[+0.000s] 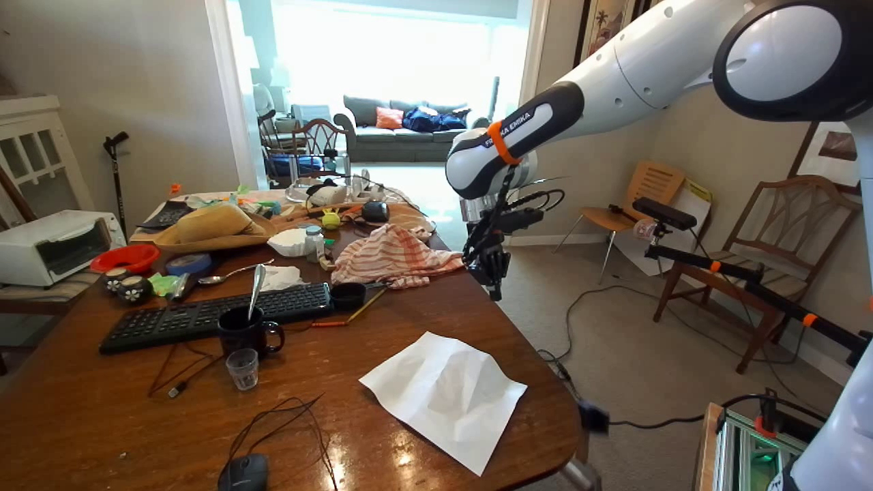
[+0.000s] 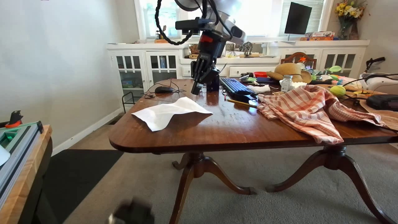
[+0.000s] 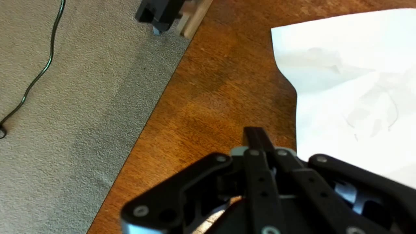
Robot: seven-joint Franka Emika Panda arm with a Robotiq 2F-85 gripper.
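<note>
My gripper (image 1: 496,293) hangs above the table's right edge, shut with nothing between its fingers. In the wrist view the gripper has its fingers together over bare brown wood, left of the paper. A creased white sheet of paper (image 1: 448,394) lies on the near right part of the table, partly raised along its folds. Past the table edge, a black block with wooden parts (image 3: 165,11) shows at the top of the wrist view. The same dark thing (image 2: 135,212) is blurred near the floor in exterior view 2.
On the wooden table (image 1: 327,409) are a dark mug (image 1: 245,334), a small clear cup (image 1: 242,368), a keyboard (image 1: 204,315), a mouse (image 1: 243,473) and a striped cloth (image 1: 393,258). Wood around the paper is clear. A cable (image 1: 655,425) runs along the floor.
</note>
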